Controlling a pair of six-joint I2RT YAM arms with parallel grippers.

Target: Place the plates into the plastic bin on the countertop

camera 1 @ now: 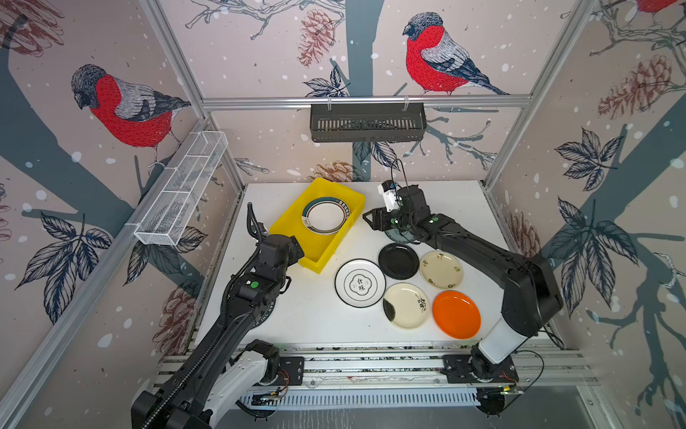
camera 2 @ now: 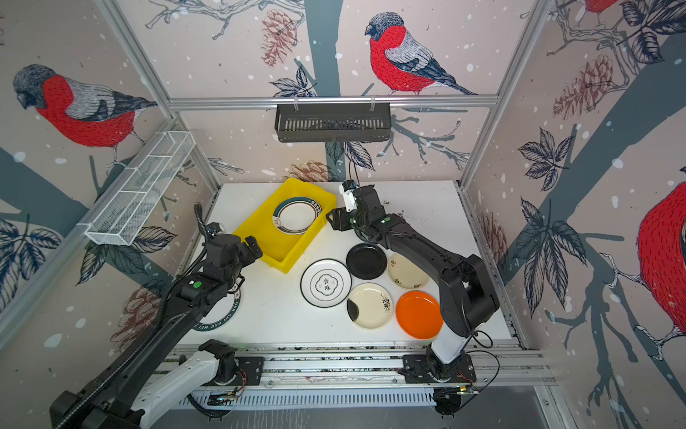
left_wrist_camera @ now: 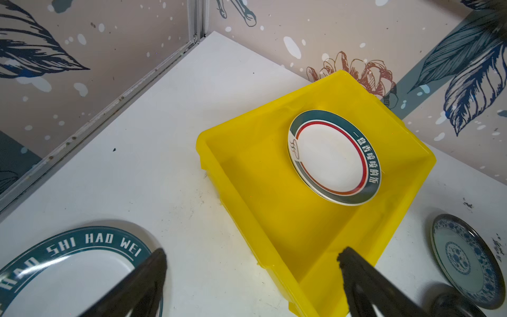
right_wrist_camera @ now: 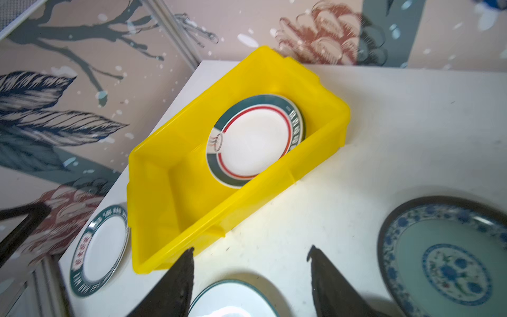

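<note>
The yellow bin [left_wrist_camera: 248,190] holds a white plate with a dark teal rim [left_wrist_camera: 327,158]. My left gripper hangs open at the bin's near left. A plate lettered in teal [left_wrist_camera: 68,280] lies below it. My right gripper is open and empty, right of the bin, over a blue-patterned plate [right_wrist_camera: 454,269]. On the counter also lie a black plate [camera 1: 398,261], a white plate with characters [camera 1: 360,282], two cream plates [camera 1: 406,306] [camera 1: 441,269] and an orange plate [camera 1: 456,314].
A black wire basket [camera 1: 368,121] hangs on the back rail, and a white wire basket [camera 1: 178,189] on the left. The counter's back right [camera 1: 464,207] is clear.
</note>
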